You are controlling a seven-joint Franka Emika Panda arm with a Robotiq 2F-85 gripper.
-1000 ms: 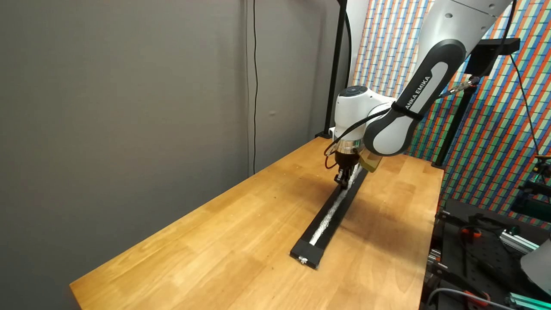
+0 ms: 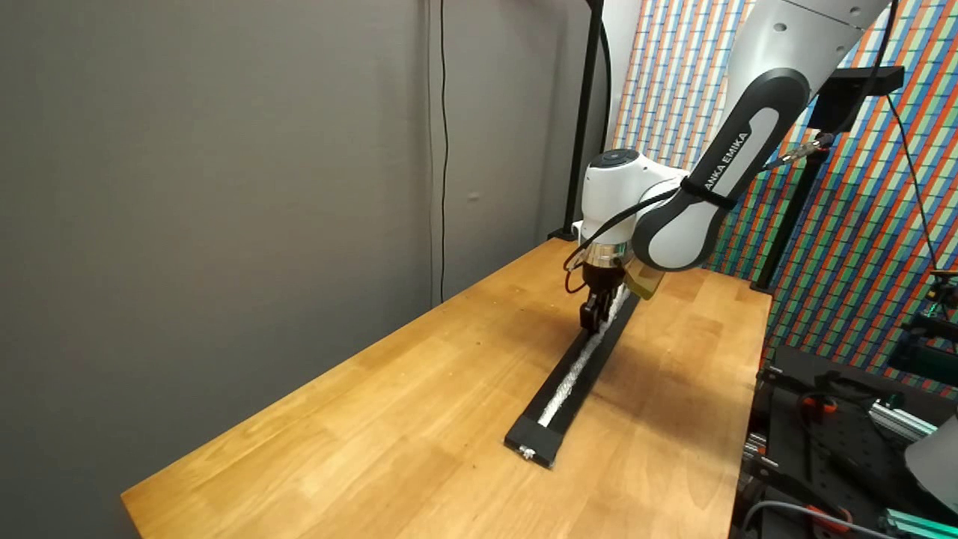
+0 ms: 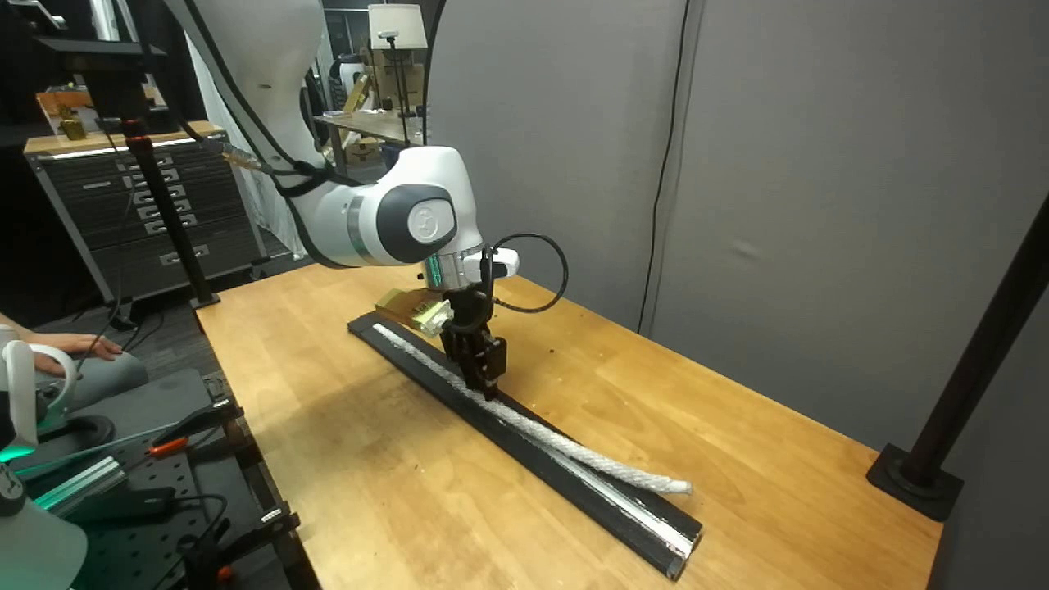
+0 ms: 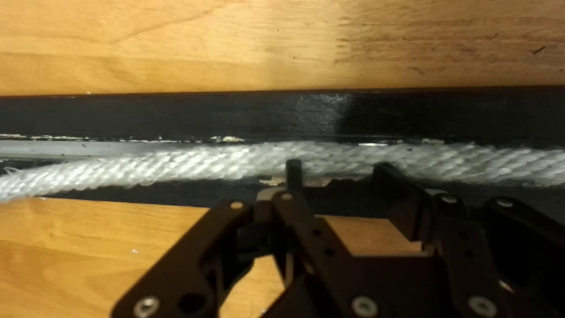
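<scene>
A white braided rope (image 4: 212,163) runs along a long black channel strip (image 3: 629,526) on the wooden table. In exterior view 2 its near loose end (image 3: 669,483) lies outside the groove, over the strip's side. Toward the strip's other end the rope lies along the groove. My gripper points down over the strip, low at the rope. Its two fingertips stand apart along the rope's length, with a gap between them. Whether they touch the rope is hard to tell.
The bare silver groove (image 3: 644,516) shows beside the rope's loose end. A yellowish block-like piece (image 3: 413,306) sits by the wrist, above the strip's far part. Wide areas of the table (image 2: 359,431) are clear. A black post (image 3: 959,393) stands at the table's edge.
The gripper's fingers have shifted slightly relative to each other and appear a little lower in exterior view 1. The arm and the strip look unmoved.
</scene>
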